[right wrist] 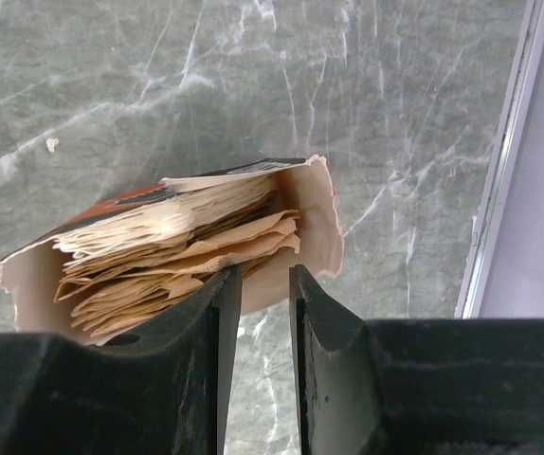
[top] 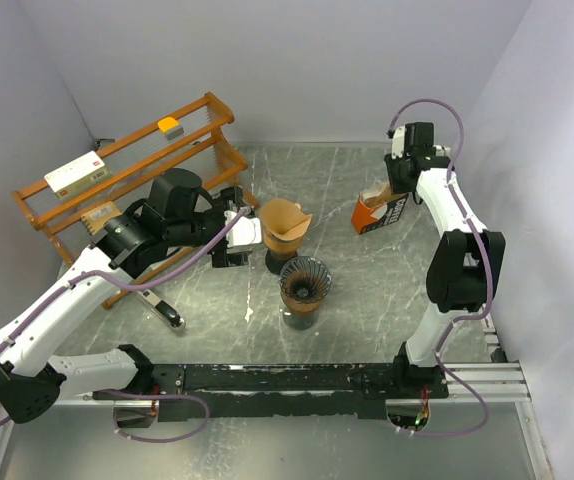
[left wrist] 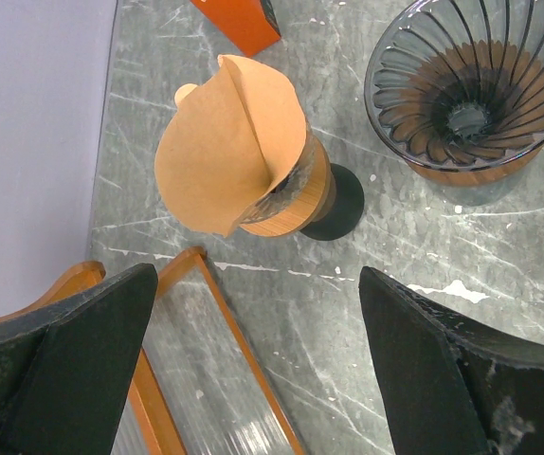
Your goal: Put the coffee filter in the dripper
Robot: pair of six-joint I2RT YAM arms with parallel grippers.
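An orange box (top: 372, 215) of paper filters (right wrist: 177, 265) stands at the back right, open at the top. My right gripper is over it, fingertips at the box's near side by the brown filters, fingers a little apart; whether anything is between them is unclear. My left gripper stands open above the table. Below it, a cone holder (left wrist: 291, 209) on a black base holds a brown paper filter (left wrist: 225, 142). A smoked-glass ribbed dripper (left wrist: 466, 104) with a wooden collar stands nearer the front.
A slanted wooden rack (top: 127, 185) with small boxes fills the left, with a small dark-and-silver tool (top: 162, 308) before it. Walls bound the back and right. The front right of the table (top: 367, 300) is clear.
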